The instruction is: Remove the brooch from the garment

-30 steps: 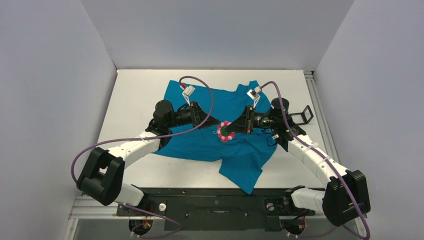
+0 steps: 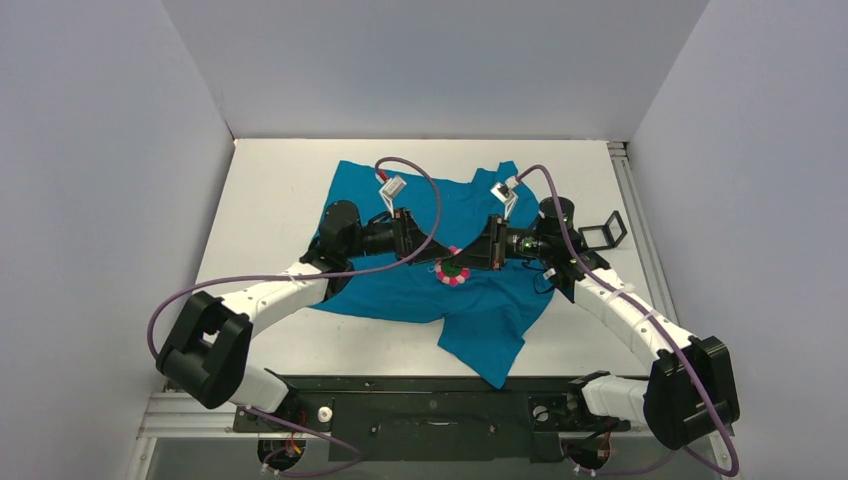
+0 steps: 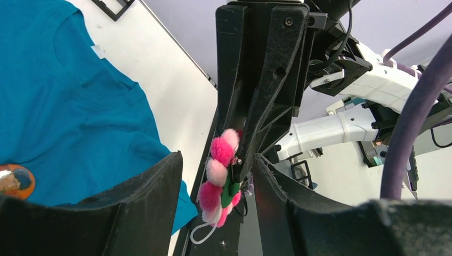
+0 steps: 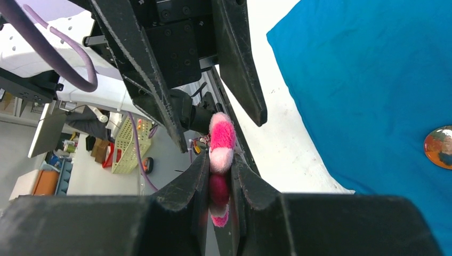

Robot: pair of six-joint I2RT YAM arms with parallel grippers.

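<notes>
The teal garment (image 2: 385, 290) lies spread on the white table. On it is a round, shiny, orange-rimmed disc, also partly in the left wrist view (image 3: 17, 181); I cannot tell how it is fixed. Above the cloth, a ring of pink and white pompoms (image 3: 209, 194) with a green middle and a thin grey loop is gripped at its edge by my right gripper, which is shut on it. My left gripper (image 2: 446, 262) stands open, facing the right one, its fingertips (image 4: 259, 118) on either side of the pompom ring without closing on it.
A small black frame (image 2: 604, 234) lies at the table's right side. Purple cables (image 2: 300, 277) run over both arms. The garment's lower piece (image 2: 485, 350) hangs toward the front edge. Bare table (image 2: 265, 200) shows at the left.
My left gripper has moved right, up to the pompom ring, closing the gap to the right gripper. The right arm and the ring have barely shifted. The garment lies as before.
</notes>
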